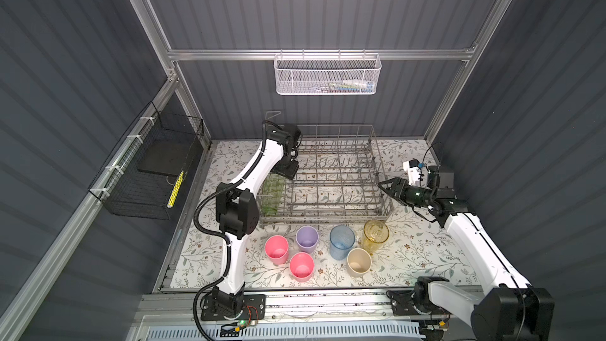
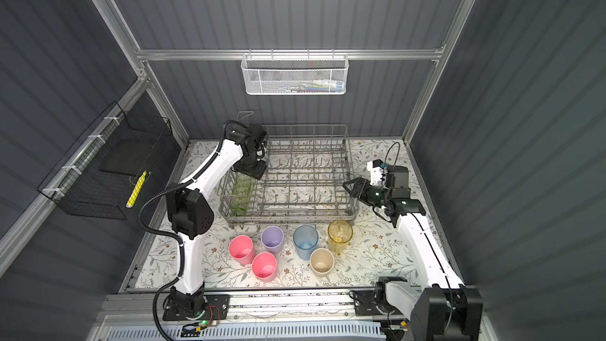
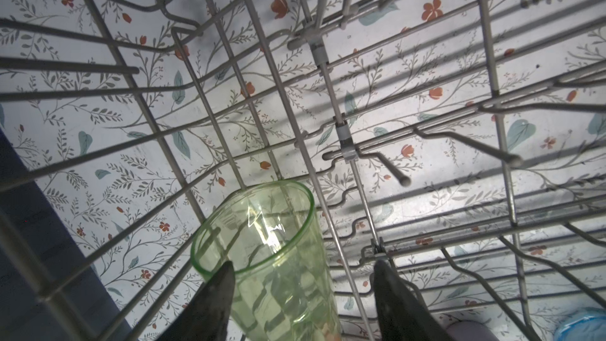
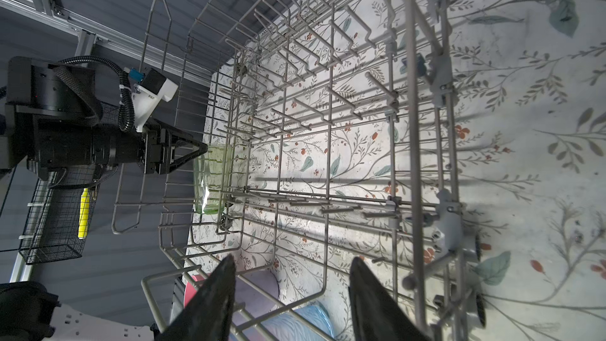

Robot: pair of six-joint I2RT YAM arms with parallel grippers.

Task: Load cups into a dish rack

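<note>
A green translucent cup (image 3: 271, 284) lies on its side in the left end of the wire dish rack (image 1: 334, 221). My left gripper is just above it, fingers apart, with the cup below and between them but not visibly gripped. My right gripper hangs open and empty at the rack's right side. In front of the rack stand two pink cups (image 1: 276, 249), a purple cup (image 1: 306, 239), a blue cup (image 1: 341, 243), a yellow cup (image 1: 375, 235) and a beige cup (image 1: 358, 262).
A white mesh basket (image 1: 327, 79) hangs on the back wall, and a black wire basket (image 1: 132, 195) on the left wall. The counter is clear beside the rack at right and at front left.
</note>
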